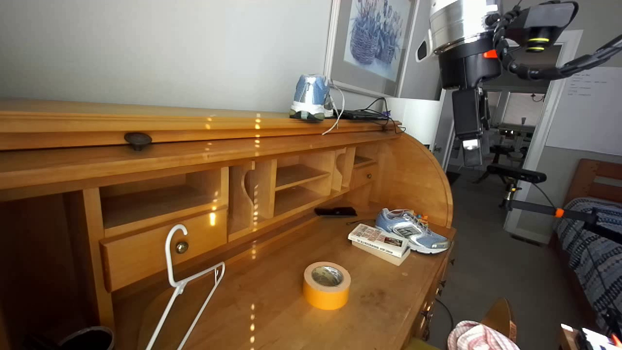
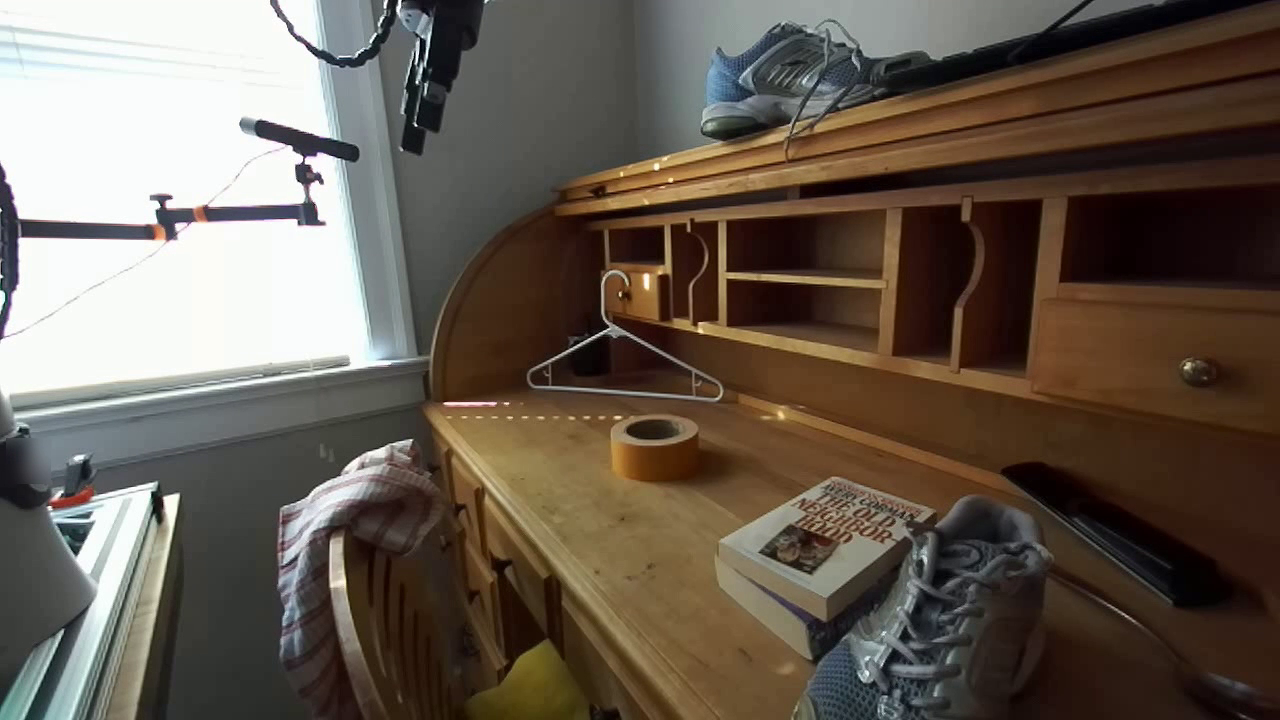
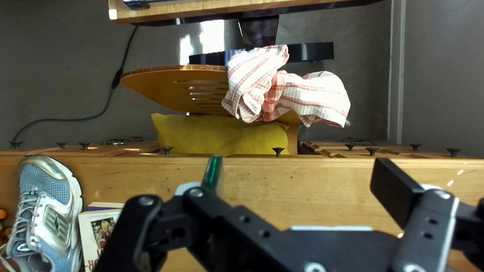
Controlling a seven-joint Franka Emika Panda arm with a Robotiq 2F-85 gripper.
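My gripper stands open high above the front of the desk, its black fingers (image 3: 393,192) wide apart and empty between. From the side, the gripper (image 1: 472,154) hangs well clear of everything on the desktop. A roll of orange tape (image 1: 327,286) lies flat on the desk. Behind it, in the second exterior view, a white hanger (image 2: 624,360) leans upright near the drawers. Two stacked books (image 2: 828,546) lie beside a blue and silver running shoe (image 1: 411,230). Its look-alike shoe (image 2: 786,78) sits on top of the desk. The wrist view hides the tape and hanger.
The roll-top desk (image 1: 379,297) has cubbies and small drawers along its back. At its front stands a wooden chair (image 3: 177,88) with a checked cloth (image 3: 313,97) and yellow cushion (image 3: 217,136). A black object (image 2: 1116,534) lies near the back. Bare desktop surrounds the tape.
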